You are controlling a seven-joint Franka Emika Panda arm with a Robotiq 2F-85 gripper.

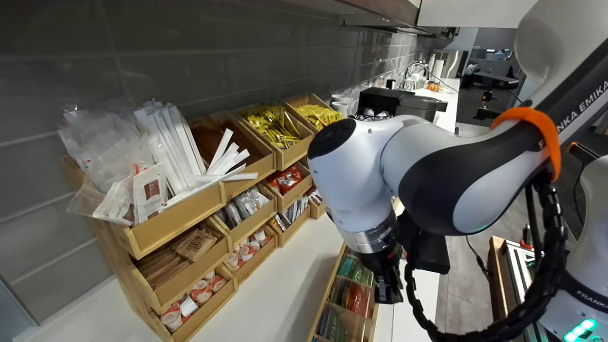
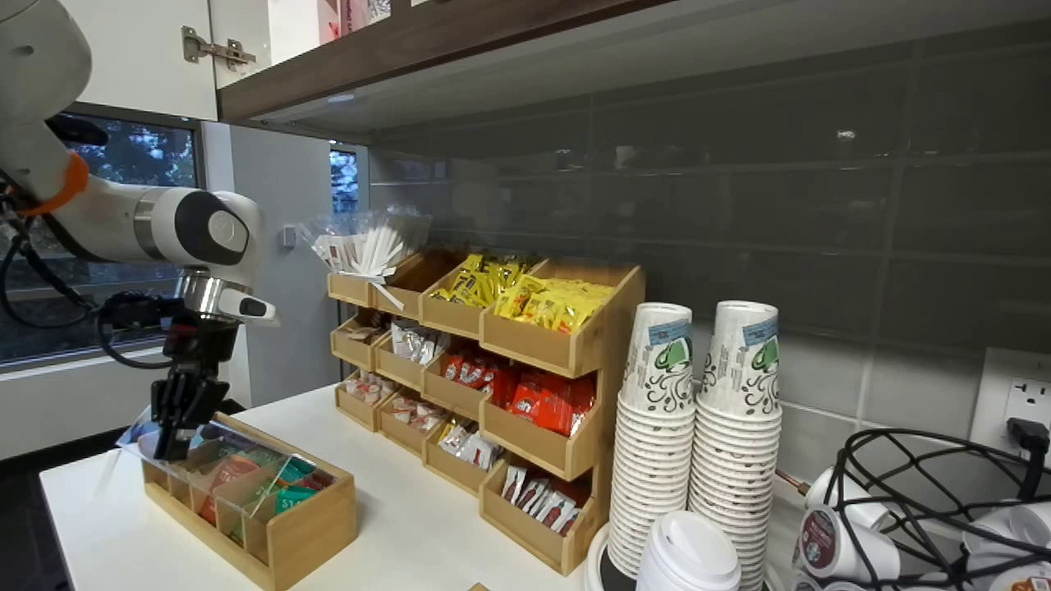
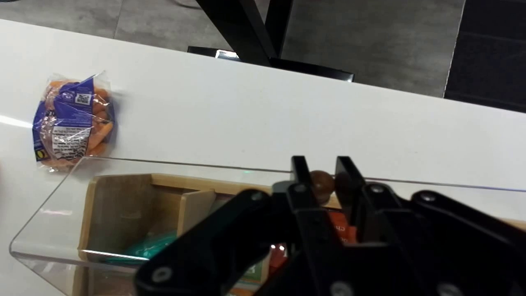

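A wooden box with tea packets in its compartments stands on the counter. Its clear lid appears raised at the front edge, with the packets showing through it. Between the fingers of my gripper sits a round brown knob by the lid's edge; the fingers are shut on it. The gripper points down over the box's front side in exterior view 2. In exterior view 1 the gripper stands at the box's right side, and the knob is hidden there.
A bag of carrots lies on the counter near the box. A tiered wooden rack of packets stands by the wall, beside stacked paper cups. Bare counter separates rack and box.
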